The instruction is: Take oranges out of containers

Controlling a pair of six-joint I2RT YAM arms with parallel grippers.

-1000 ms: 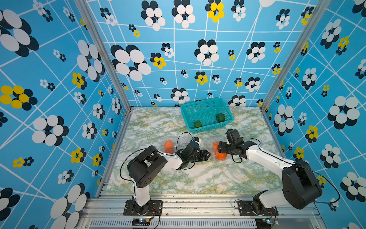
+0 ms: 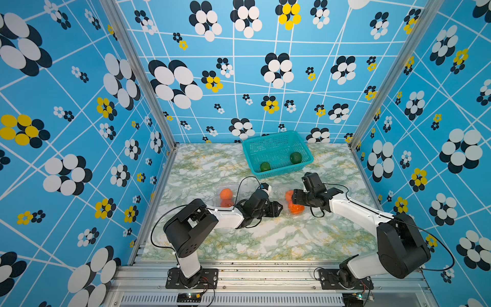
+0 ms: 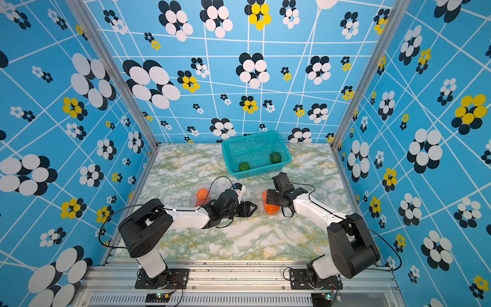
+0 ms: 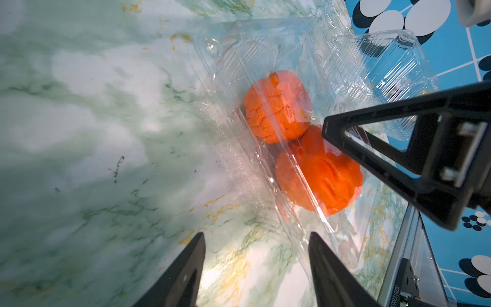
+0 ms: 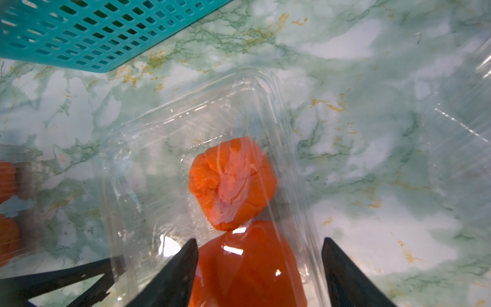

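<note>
Two oranges, the upper one and the lower one, lie inside a clear plastic container in the middle of the table. My right gripper is open over this container, its fingertips spread around the lower orange's area with nothing gripped. From the left, my left gripper stands open beside the container's near end, nothing between its fingers. A second clear container with an orange and another partly hidden one sits on the left, behind the left arm.
A teal basket at the back holds two green fruits. Clear plastic lies on the right side of the container. Bare marble table stretches in front.
The left arm's elbow has shifted slightly left and down, while its gripper stays almost in place. The right arm and the oranges look practically unchanged.
</note>
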